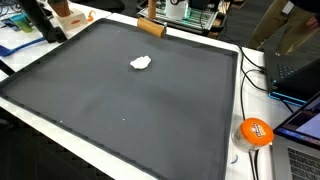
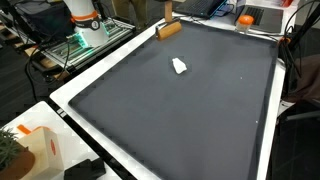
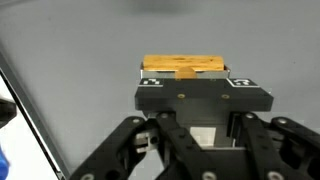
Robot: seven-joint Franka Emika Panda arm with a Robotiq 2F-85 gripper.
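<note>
A T-shaped wooden tool, with an upright handle and a crosswise head (image 1: 152, 27), stands near the back edge of the dark board (image 1: 110, 100). Exterior view 2 also has the wooden head (image 2: 170, 30) near the board's back left edge. My gripper is shut on the tool's handle, with the head (image 3: 183, 62) showing just beyond the black fingers. Neither exterior view includes my gripper's fingers. A small crumpled white piece (image 1: 140, 62) lies on the board, apart from the tool. Whether the head touches the board, I cannot tell.
An orange-topped round object (image 1: 254, 133) is beside the board, with cables and a laptop (image 1: 300, 75) nearby. Several items crowd the far left corner. Most of the board's surface is clear.
</note>
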